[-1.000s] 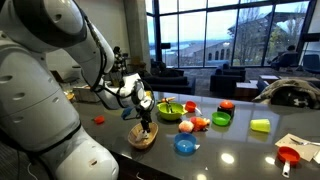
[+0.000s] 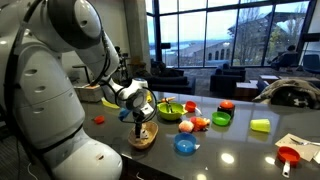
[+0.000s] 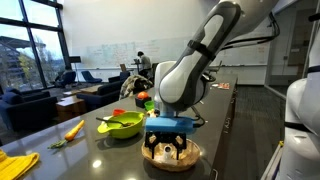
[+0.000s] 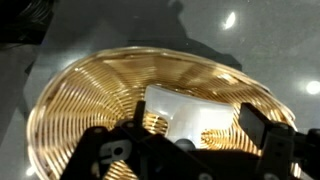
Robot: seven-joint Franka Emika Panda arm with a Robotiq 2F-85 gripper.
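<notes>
My gripper is open above a round wicker basket (image 4: 75,95), its black fingers (image 4: 262,130) set wide apart. In the basket lies a white, block-like object (image 4: 190,112); it shows between the fingers in the wrist view, its near part hidden by the gripper. Whether a finger touches it cannot be made out. From exterior view 1, the basket (image 2: 141,141) is on the dark table close to the arm's base. Exterior view 2 has the fingers (image 3: 151,138) pointing down over the basket (image 3: 188,157).
A green bowl (image 2: 170,112) stands behind the basket, and a blue bowl (image 2: 185,145) to its right. Orange and red items (image 2: 200,124) lie past the blue bowl. Farther right are a yellow cup (image 2: 261,125) and a red ladle (image 2: 288,156). Between these, the table is largely clear.
The gripper has shifted down over the basket in exterior view 1, and its tilt has changed. The basket and the other table items stay in place.
</notes>
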